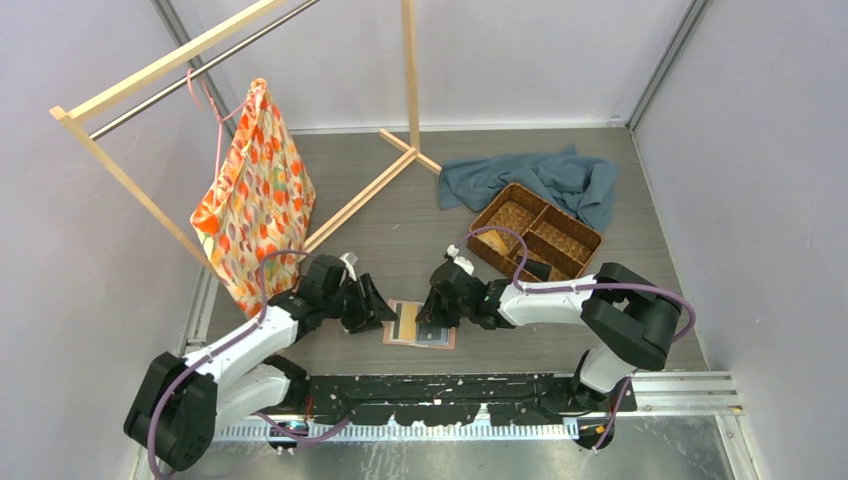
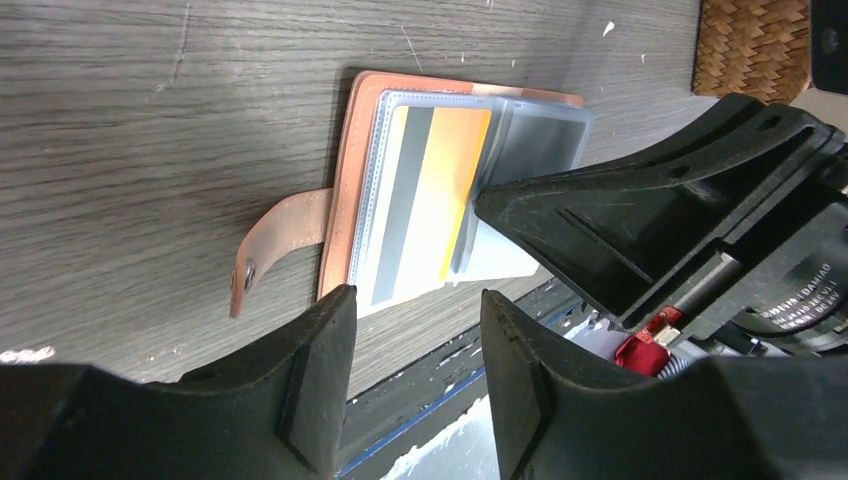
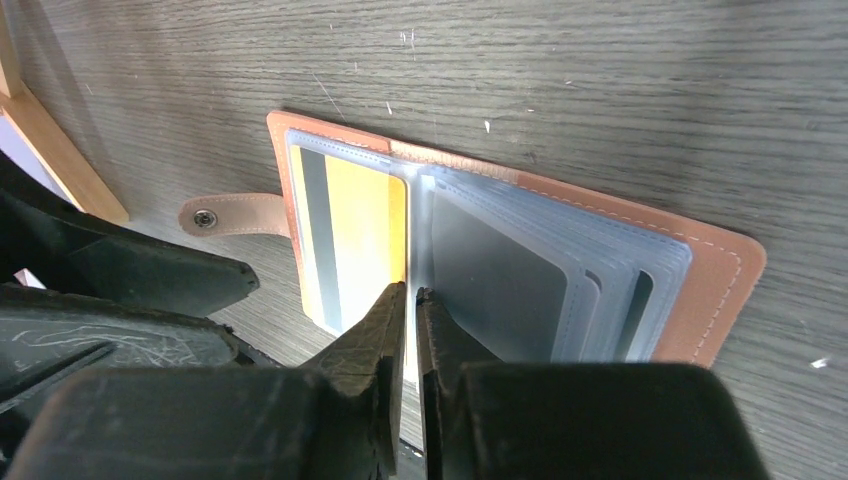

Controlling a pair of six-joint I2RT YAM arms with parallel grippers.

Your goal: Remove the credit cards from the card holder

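An open tan card holder (image 1: 392, 336) with clear sleeves lies on the table, its strap to the left. A yellow card (image 2: 442, 160) with a grey stripe sits in the left sleeve (image 3: 362, 220). My right gripper is shut at the inner edge of that card, beside the stack of clear sleeves (image 3: 500, 270); whether it pinches card or sleeve is hard to tell. My left gripper stands open just left of the holder, near the strap (image 2: 280, 228), with nothing between its fingers.
A wicker basket (image 1: 552, 230) and a blue cloth (image 1: 520, 170) lie at the back right. A wooden rack (image 1: 360, 200) with a hanging floral fabric (image 1: 255, 200) stands at the left. The grey table behind the holder is clear.
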